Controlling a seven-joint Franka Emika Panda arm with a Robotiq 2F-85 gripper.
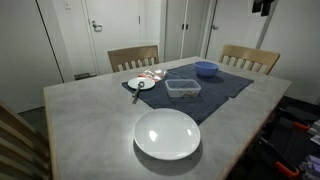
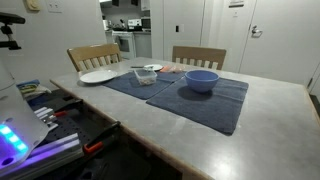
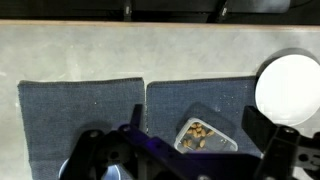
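Observation:
My gripper is open high above the table, its dark fingers spread wide with nothing between them. Part of it shows at the top right edge of exterior view 1. Below it, a clear rectangular container holds small brown pieces and rests on a dark mat. The blue bowl sits on the other mat; in the wrist view the gripper hides most of it. A large white plate lies flat near the table's front. Farther back is a small white plate with a dark utensil beside it.
Wooden chairs stand around the table. Something light and crumpled lies behind the small plate. The table's left side in exterior view 1 is bare, and the stretch beyond the bowl's mat is also clear.

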